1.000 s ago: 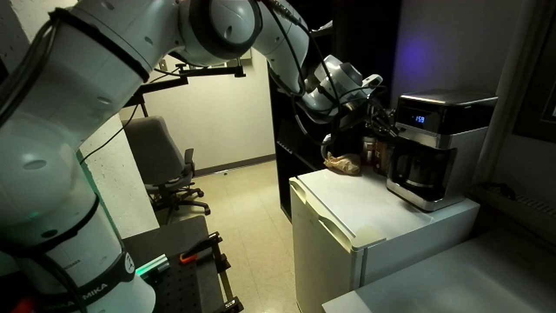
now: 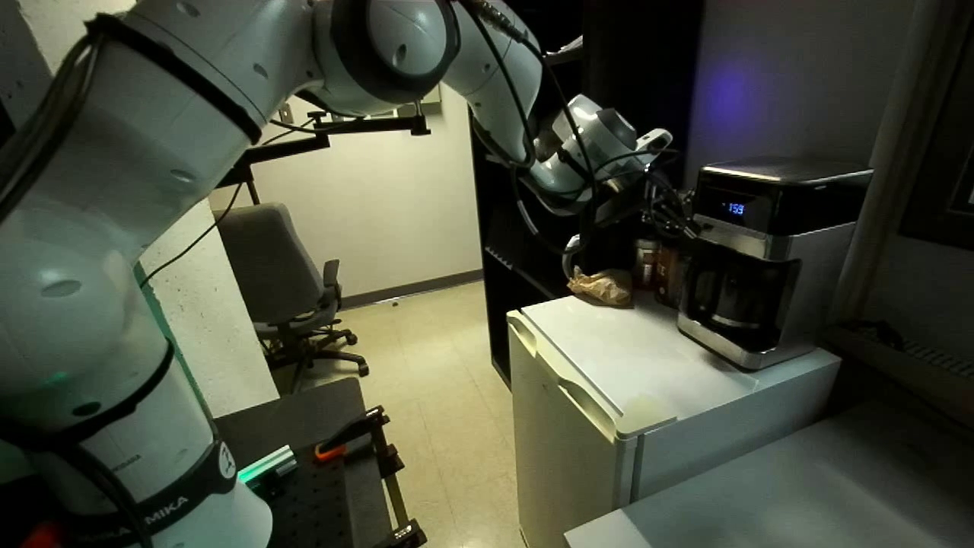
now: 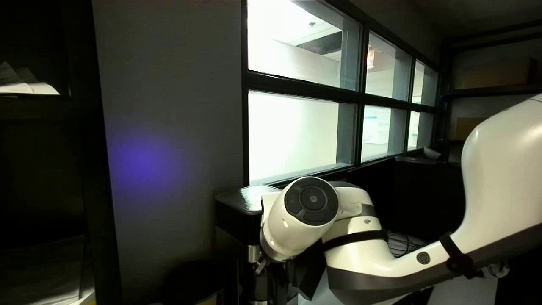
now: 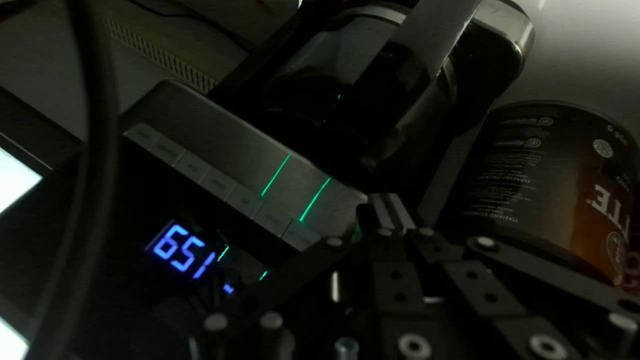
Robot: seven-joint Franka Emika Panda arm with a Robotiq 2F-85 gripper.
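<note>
A black and silver coffee maker (image 2: pixel 826 260) stands on a small white fridge (image 2: pixel 584 475), its blue display (image 4: pixel 181 250) lit. Above the display, in the wrist view, runs a silver strip with a row of buttons (image 4: pixel 219 182). My gripper is shut, its fingertips together and nothing showing between them. They lie at the end of the button strip, close to the panel; whether they touch it I cannot tell. Inside the machine sits a dark glass carafe (image 2: pixel 735 297). In exterior view 2 the arm's wrist hides the fingers and most of the machine.
A dark can (image 4: pixel 540 186) stands beside the coffee maker, close to my fingers. A crumpled brown bag (image 2: pixel 603 287) lies near the fridge top's back edge. The fridge top's front is clear. A cable hangs across the wrist view's left side.
The gripper and wrist have shifted very slightly in exterior view 1. The coffee maker, can and bag stand where they were.
</note>
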